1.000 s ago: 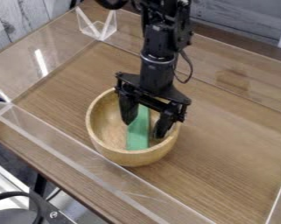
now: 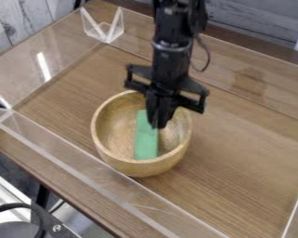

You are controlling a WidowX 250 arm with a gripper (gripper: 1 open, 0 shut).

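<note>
A round tan bowl [image 2: 115,149] sits on the wooden table, with a green oblong object [image 2: 145,141] lying inside it. My dark gripper [image 2: 159,112] is over the back part of the bowl, just above the upper end of the green object. It is motion-blurred, and whether anything is between its fingers cannot be made out.
The wooden table [image 2: 232,177] has free room to the right and upper left of the bowl. A clear plastic object [image 2: 101,28] stands at the back left. Black cables [image 2: 27,223] lie off the table's front left edge.
The gripper has risen and shifted slightly up from inside the bowl, uncovering more of the green object, which stays in the bowl.
</note>
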